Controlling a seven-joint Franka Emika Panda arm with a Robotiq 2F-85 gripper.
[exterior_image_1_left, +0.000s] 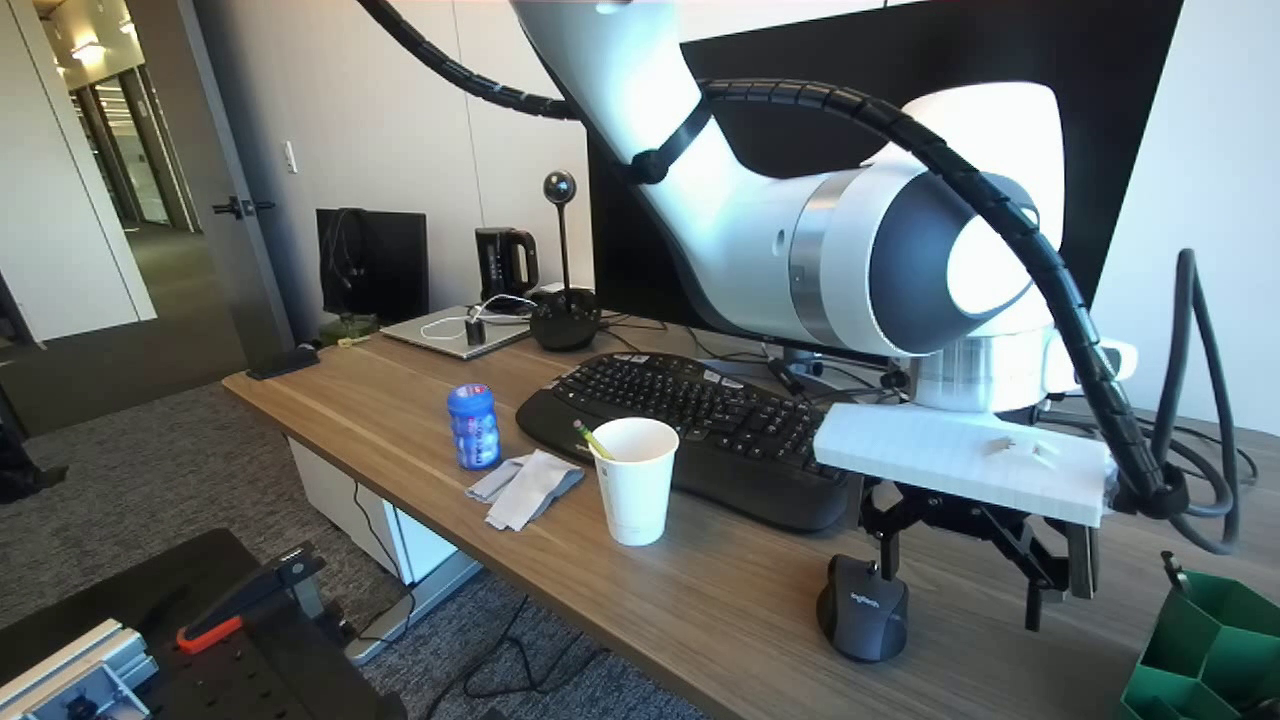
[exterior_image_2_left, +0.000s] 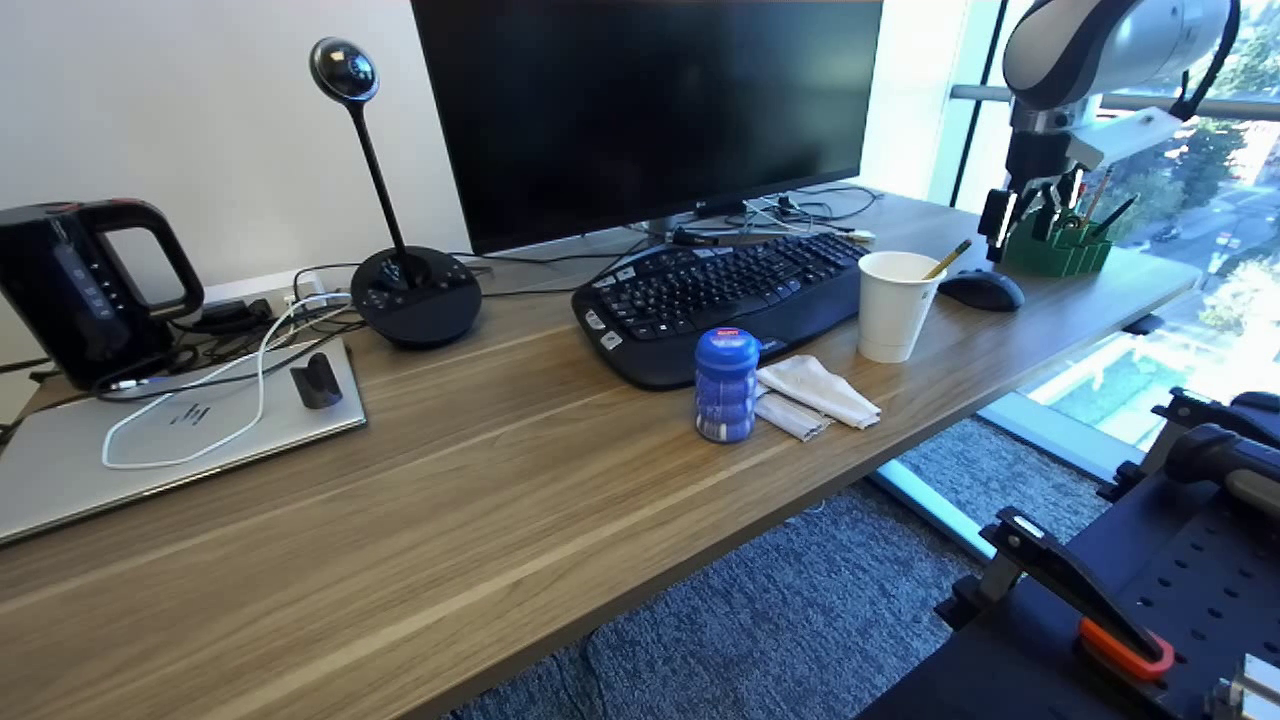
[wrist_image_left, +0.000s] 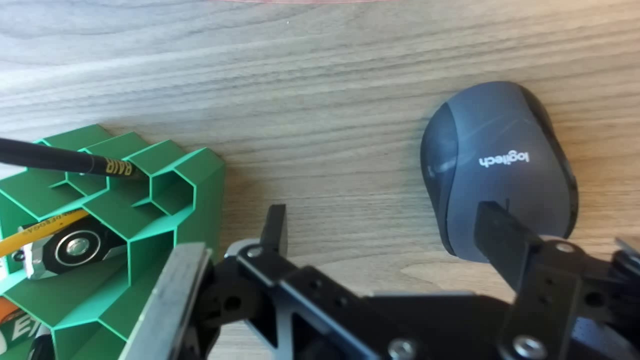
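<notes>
My gripper is open, its fingers spread wide with bare wood showing between them. In the wrist view, one finger stands over the desk near the green organizer, and the other overlaps the lower edge of the dark Logitech mouse. From the side, the gripper hangs above the desk behind and right of the mouse. A white paper cup with a pencil leaning in it stands near the desk's front edge. Beside it lie a folded grey-white cloth and an upright blue bottle.
The black keyboard lies before the large monitor. Pens and other items fill some organizer cells. A laptop, webcam stand and black kettle occupy the far end. Bare desk stretches in front of them.
</notes>
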